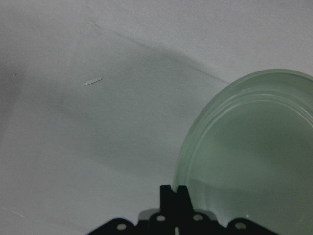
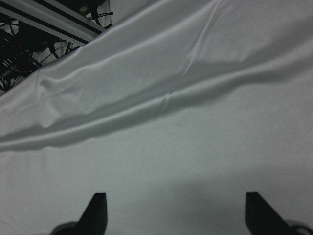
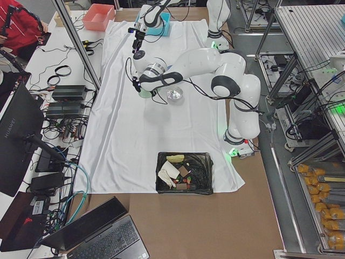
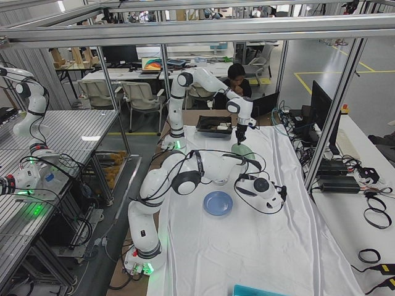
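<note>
My left gripper is shut on the rim of the green plate [image 1: 249, 161] over the white cloth. In the camera left view the plate [image 3: 144, 94] is partly hidden by the left arm, beside a shiny round object [image 3: 175, 94]. A blue plate [image 4: 217, 203] lies on the cloth in the camera right view. My right gripper stands open over bare cloth near the table's side, with nothing between its fingers.
A black bin [image 3: 206, 172] of mixed items sits at the left arm's end of the table, a teal tray [image 4: 256, 290] at the other. Monitors, cables and a metal post [image 3: 89, 67] line the side. Much of the cloth is clear.
</note>
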